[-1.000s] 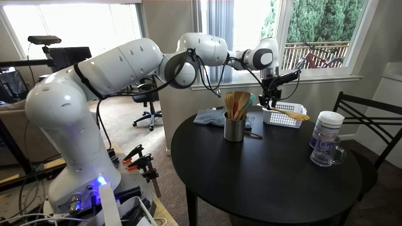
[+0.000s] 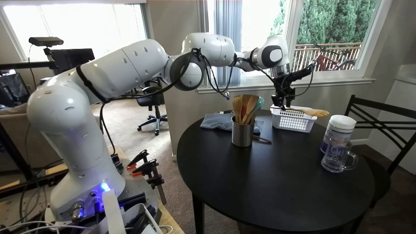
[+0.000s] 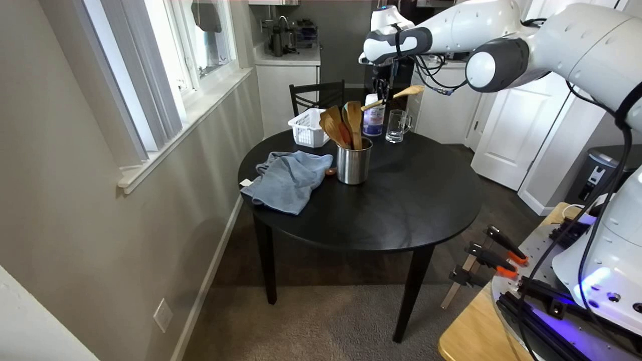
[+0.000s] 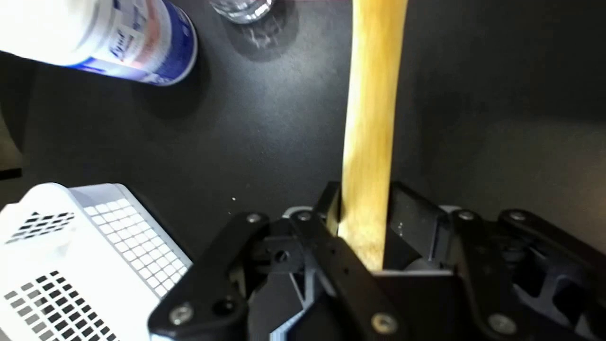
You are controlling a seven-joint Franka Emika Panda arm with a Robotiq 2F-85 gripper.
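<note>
My gripper [image 2: 282, 107] is shut on a pale wooden utensil [image 2: 315, 112] by one end of its handle. In the wrist view the utensil [image 4: 370, 136] runs straight out between the fingers, and its far end is cut off at the top. Exterior view 2 shows the wooden utensil [image 3: 409, 91] held above the table, tilted with its wide end up. A white perforated basket [image 2: 293, 120] stands on the table; in the wrist view the basket [image 4: 150, 244] is to the left of the fingers. The steel holder [image 3: 353, 165] contains several wooden utensils and a teal one.
A white and blue canister [image 2: 338, 130] and a clear glass mug [image 2: 334, 159] stand together on the table's window-far side. The grey-blue towel [image 3: 286, 177] lies near the steel holder, with a brown handle [image 2: 262, 139] beside it. The table's front [image 2: 273, 187] is bare.
In exterior view 1, my gripper has risen slightly and shifted a little right, carrying the wooden utensil. The basket and the other table objects have stayed put.
</note>
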